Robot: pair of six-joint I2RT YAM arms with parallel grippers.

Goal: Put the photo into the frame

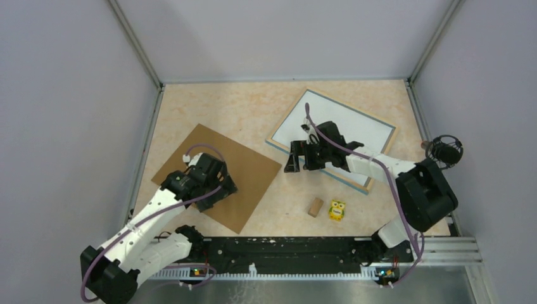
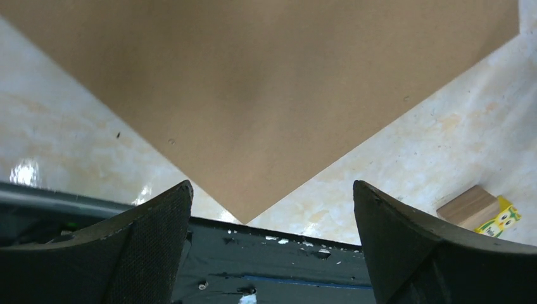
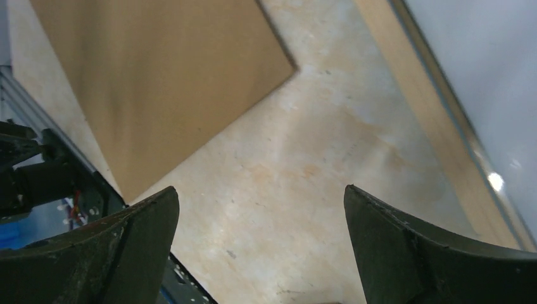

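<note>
A flat brown board (image 1: 250, 180) lies on the left half of the table; its near corner shows between my left fingers in the left wrist view. My left gripper (image 1: 217, 194) is open above that board, holding nothing. On the right lies a thin wooden-edged frame (image 1: 367, 184) with a white sheet or panel (image 1: 364, 126) inside it. My right gripper (image 1: 301, 167) stands open by the frame's left-hand near edge, with bare table between its fingers. No picture side of a photo can be made out.
A small wooden block (image 1: 315, 207) and a yellow owl figure (image 1: 337, 209) sit near the front edge. A black wire holder (image 1: 444, 151) is at the right wall. Bare table runs between board and frame.
</note>
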